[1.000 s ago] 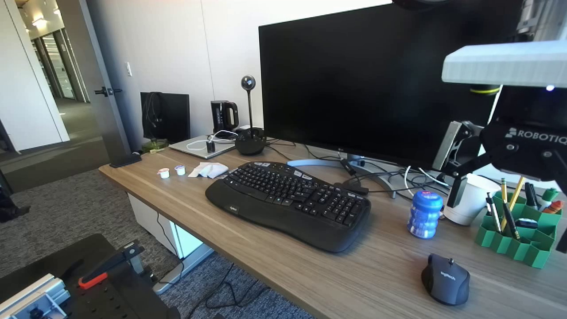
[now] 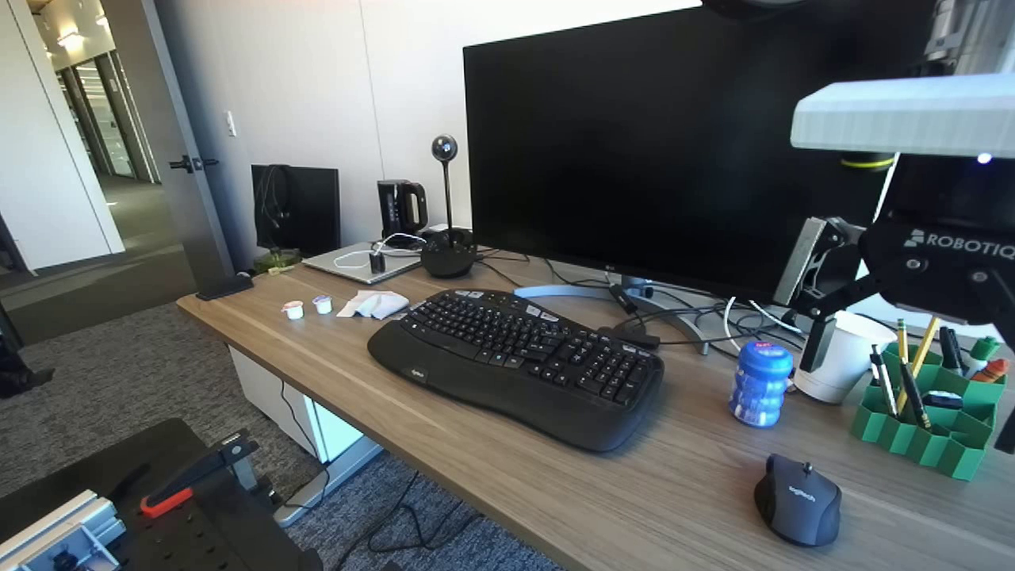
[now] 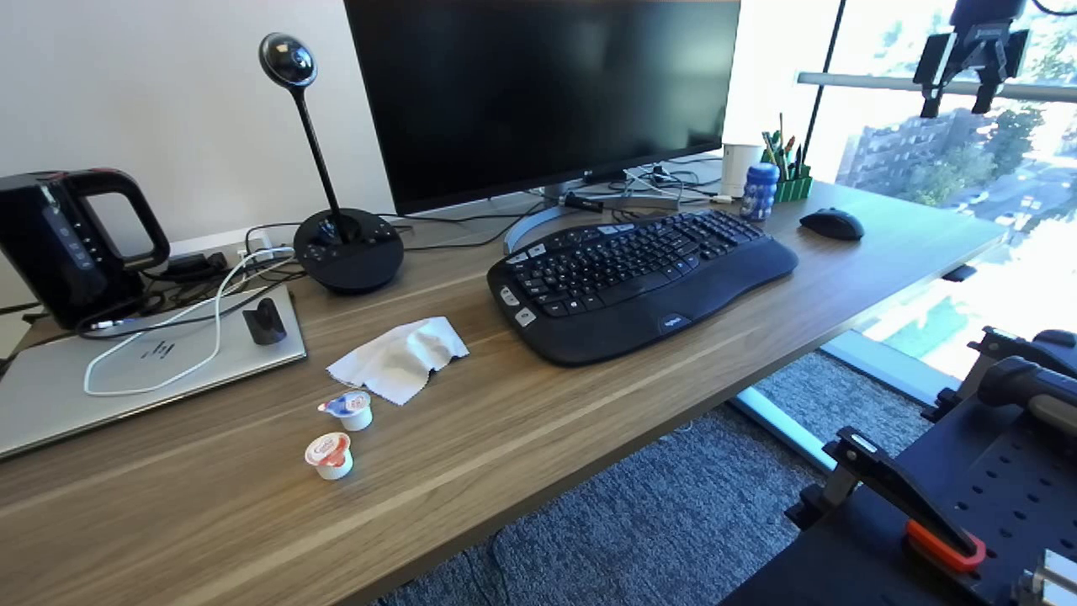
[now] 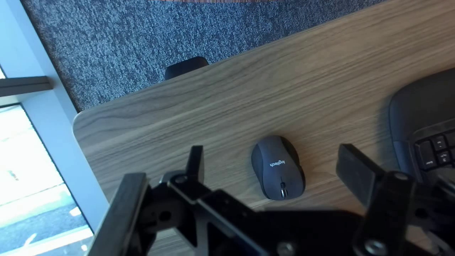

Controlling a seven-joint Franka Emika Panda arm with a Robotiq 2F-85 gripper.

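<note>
High over the right end of the desk, my gripper stands open, its fingers wide apart and nothing between them. Looking down in the wrist view, a dark grey Logitech mouse rests on the wood well below, framed by the two fingers. The same mouse lies near the desk's front right in exterior view 1. To its left is a black curved keyboard. A blue bottle-like container stands behind the mouse, with a white cup and a green pen holder beyond.
A large monitor backs the desk, cables round its stand. Farther left are a white cloth, two small creamer cups, a round-based camera, a silver laptop and a black kettle. Bare wood surrounds the mouse.
</note>
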